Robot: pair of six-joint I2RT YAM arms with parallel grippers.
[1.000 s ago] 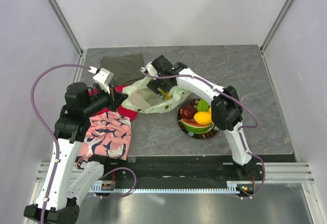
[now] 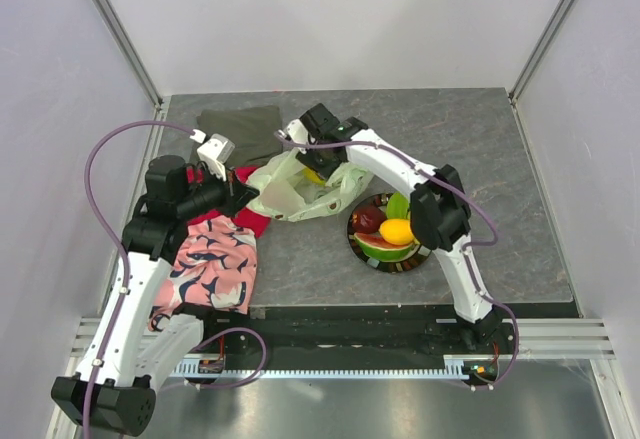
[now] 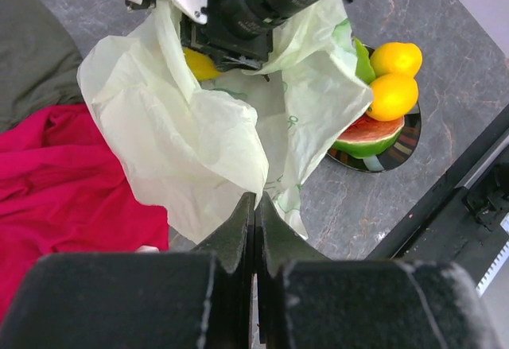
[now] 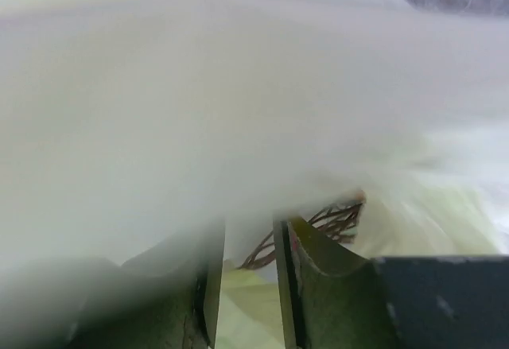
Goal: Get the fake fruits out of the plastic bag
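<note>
The pale green plastic bag (image 2: 335, 197) lies spread open at the middle of the table. My left gripper is shut at the bag's near left edge, with the thin film pinched at its tips. Inside the bag a yellow fruit (image 3: 200, 64) shows partly beneath the right arm. My right gripper reaches into the bag; its fingers (image 4: 318, 257) stand a little apart. Blurred film covers most of the right wrist view, so what lies between them is unclear. Brown strands (image 4: 338, 220) show beside the right finger.
A dark striped bowl (image 2: 402, 265) right of the bag holds a watermelon slice (image 2: 385, 249), a dark red fruit (image 2: 367, 220), yellow fruit (image 2: 397, 232) and a green one (image 2: 398, 206). Red cloth (image 2: 250, 221), patterned pink cloth (image 2: 215, 269) and grey cloth (image 2: 243, 131) lie left.
My left gripper has moved slightly right, with the bag's edge at its tips. The right gripper has shifted slightly within the bag, and less of the yellow fruit shows beneath it.
</note>
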